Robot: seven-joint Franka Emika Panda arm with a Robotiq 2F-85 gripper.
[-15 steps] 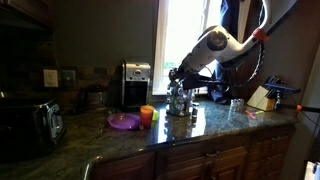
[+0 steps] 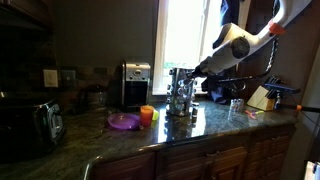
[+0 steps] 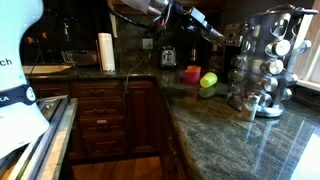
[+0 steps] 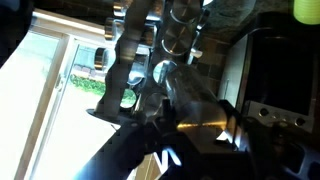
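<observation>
In the wrist view my gripper is shut on what looks like a small clear spice jar, its end tan or orange-brown. Dark fingers hide part of it. A metal spice rack holding several jars lies just beyond. From the first exterior view, the gripper is up by the top of the rack near the window. The second exterior view has the rack at the right, with the arm reaching in from the left. The held jar is too small to make out in the exterior views.
A loose small jar stands on the counter before the rack. A purple plate, an orange cup, a green cup and a toaster stand farther along. The front counter is clear.
The arm has shifted right in the first exterior view, its forearm dropping a little. My gripper has moved slightly right near the top of the rack.
</observation>
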